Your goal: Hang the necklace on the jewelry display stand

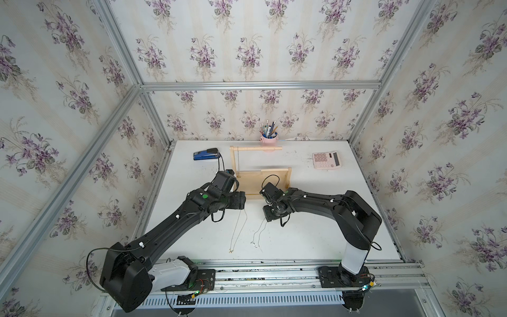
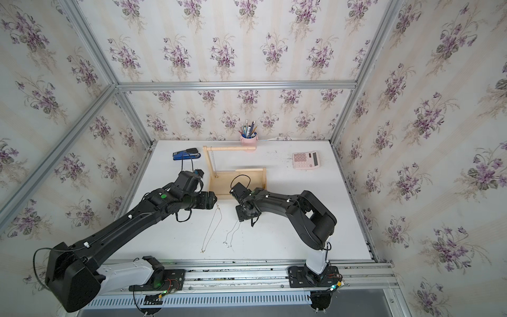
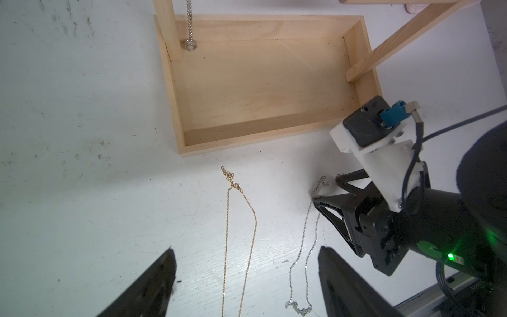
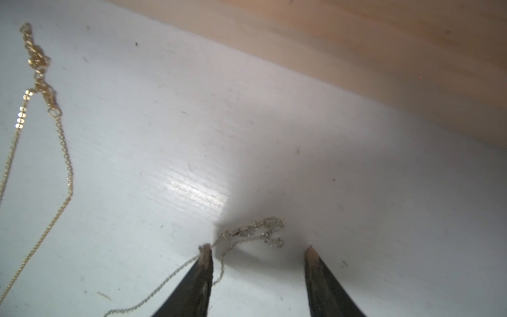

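Note:
My right gripper is low over the table, fingers parted around the clasp end of a silver necklace [image 4: 272,224], one fingertip close to its chain. The pendant [image 3: 299,307] lies toward the near edge. A gold necklace [image 3: 227,232] lies to its left. My left gripper hangs above that, open and empty. The wooden display stand [image 2: 228,148] stands behind both grippers, with a silver chain [image 3: 189,26] hanging at its left.
The stand's tray [image 3: 264,137] is just beyond the necklaces. A blue stapler [image 1: 205,154] lies back left, a pen cup [image 1: 268,138] at the back, a pink calculator [image 1: 324,160] back right. The far left and right of the table are clear.

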